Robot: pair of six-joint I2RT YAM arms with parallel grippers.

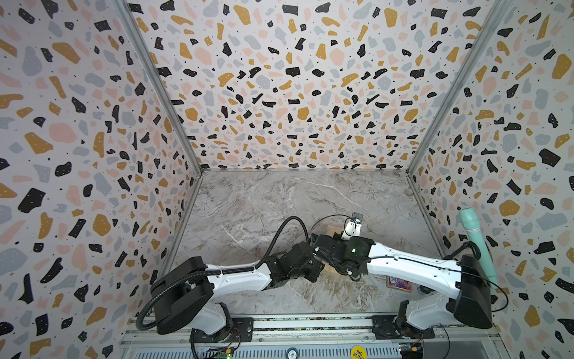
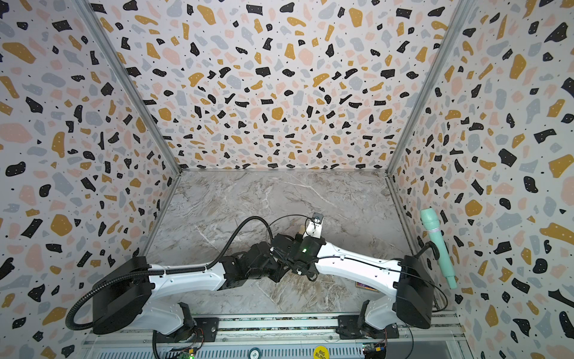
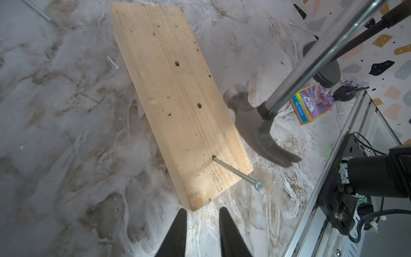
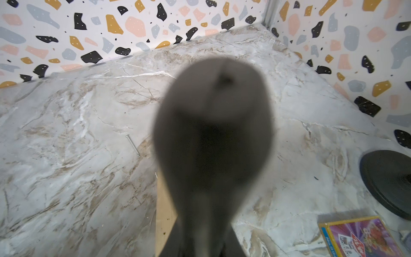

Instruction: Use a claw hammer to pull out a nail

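A bright nail juts from a hole near the near end of the pale wooden plank. In the left wrist view, the claw hammer's dark head hangs above the plank's right edge; its claw appears right of the nail, apart from it. A metal shaft runs up and out of view. My right gripper is shut on the hammer handle, whose blurred end fills the right wrist view. My left gripper's fingertips are a little apart past the plank's end, with only tabletop visible between them.
A loose nail lies on the marbled table. A colourful box and a black round base are to the right. Both arms meet closely over the plank; the back of the table is otherwise clear.
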